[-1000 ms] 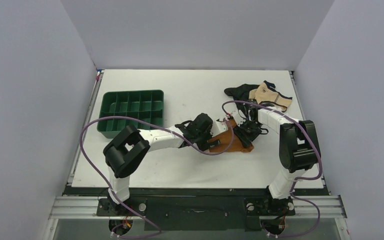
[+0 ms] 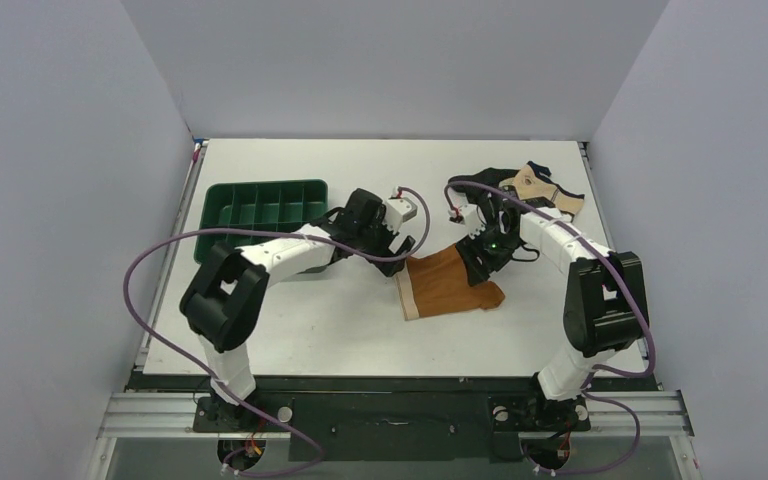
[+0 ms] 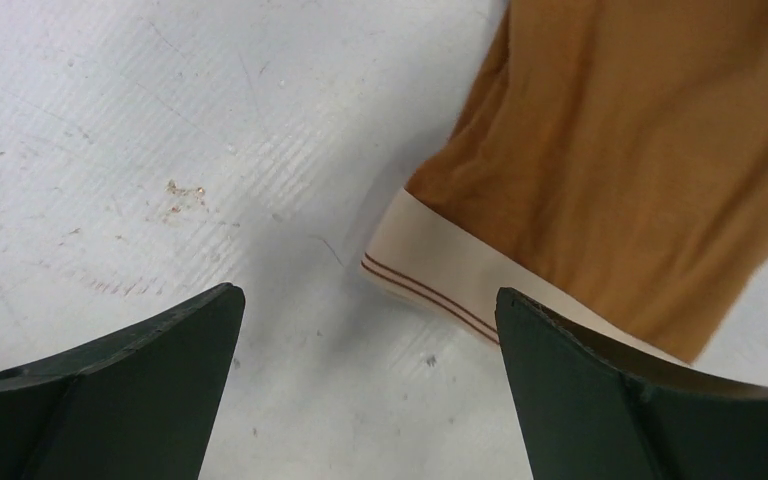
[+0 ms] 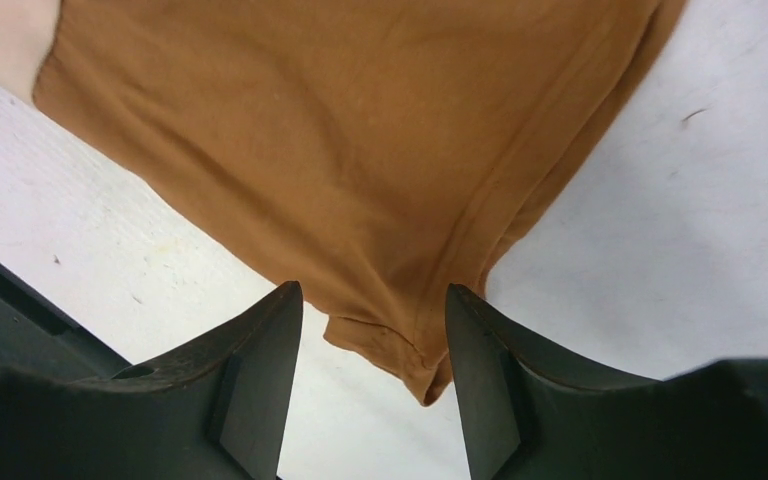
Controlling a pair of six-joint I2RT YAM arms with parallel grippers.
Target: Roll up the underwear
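Note:
Brown underwear (image 2: pixel 447 286) lies spread on the white table with its pale waistband (image 2: pixel 407 297) facing left. My left gripper (image 2: pixel 393 256) is open above the waistband's upper corner. In the left wrist view the waistband (image 3: pixel 450 258) crosses toward the right finger (image 3: pixel 600 390), and bare table shows between the fingers. My right gripper (image 2: pixel 479 261), also open, hovers over the right part of the cloth. From the right wrist view, a folded lower corner (image 4: pixel 385 350) of the underwear (image 4: pixel 340 150) shows between the spread fingers, not gripped.
A green divided box (image 2: pixel 260 188) stands at the back left, empty where visible. Black and beige garments (image 2: pixel 540 186) lie heaped at the back right, partly behind the right arm. The front of the table (image 2: pixel 360 350) is clear.
My left gripper has moved left and back, uncovering the waistband, which lies farther left than a second ago. The right gripper moved slightly back and left, over the cloth.

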